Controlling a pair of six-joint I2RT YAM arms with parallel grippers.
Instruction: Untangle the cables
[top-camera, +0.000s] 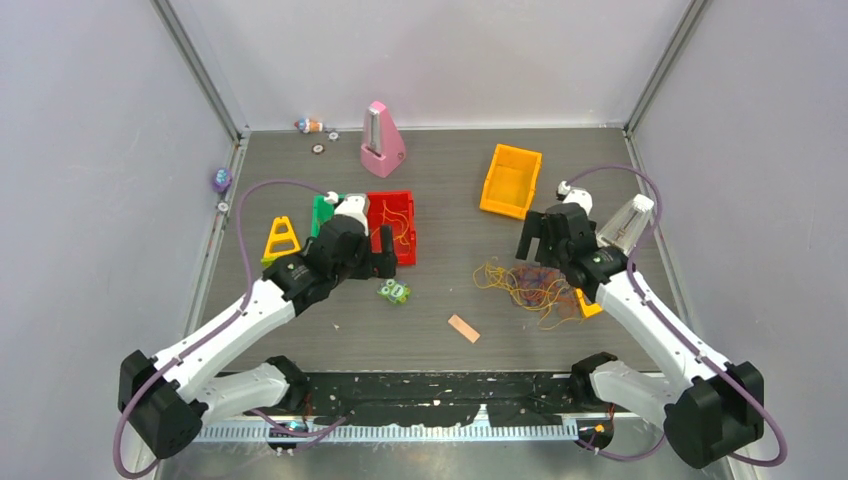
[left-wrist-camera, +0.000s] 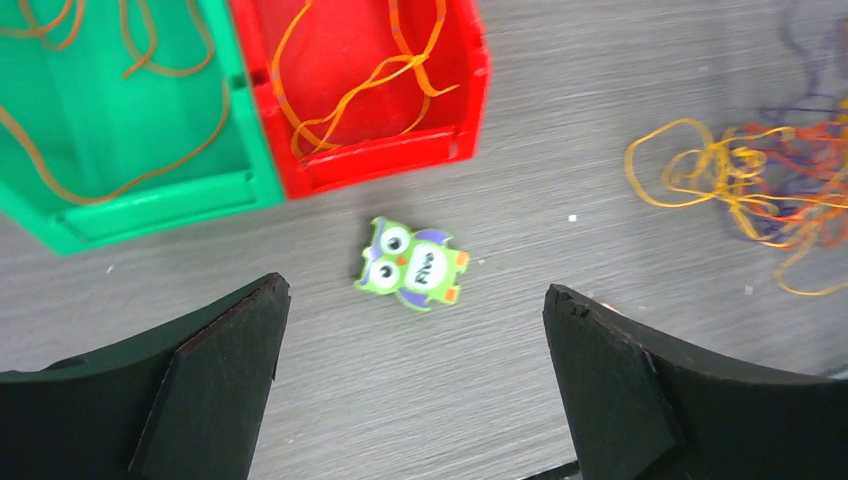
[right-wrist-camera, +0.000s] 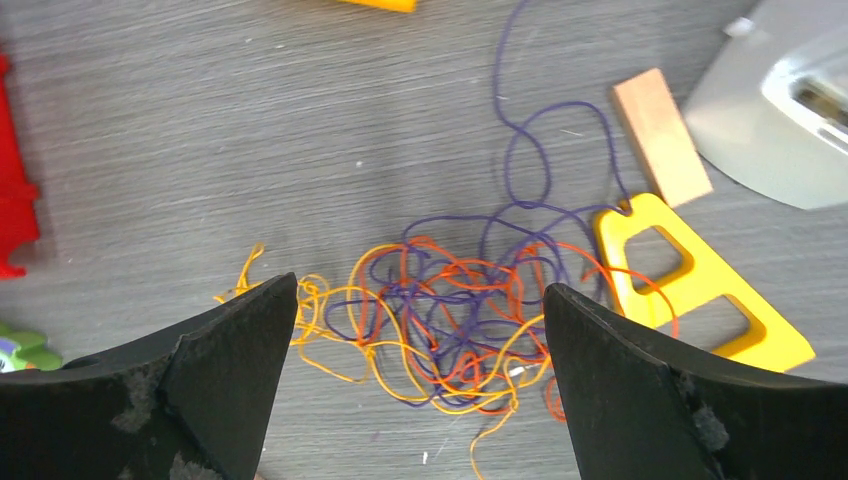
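On the right half of the table lies a tangle of yellow, orange and purple cables (right-wrist-camera: 460, 330). My right gripper hangs open over this pile, its fingers wide apart. An orange cable (left-wrist-camera: 150, 180) rests inside the green bin (left-wrist-camera: 250, 195), and a yellow cable (left-wrist-camera: 375, 80) is in the red bin (left-wrist-camera: 400, 153). My left gripper stands open with nothing between its fingers, in front of the bins and above the owl toy (left-wrist-camera: 412, 262). From the top, the left arm covers most of the green bin.
An empty orange bin (top-camera: 512, 180) stands behind the pile. A yellow frame (right-wrist-camera: 700, 285), a wooden block (right-wrist-camera: 660, 135) and a pale metronome (top-camera: 625, 222) lie right of the cables. The pink metronome (top-camera: 383, 145) is at the back; the middle table is mostly clear.
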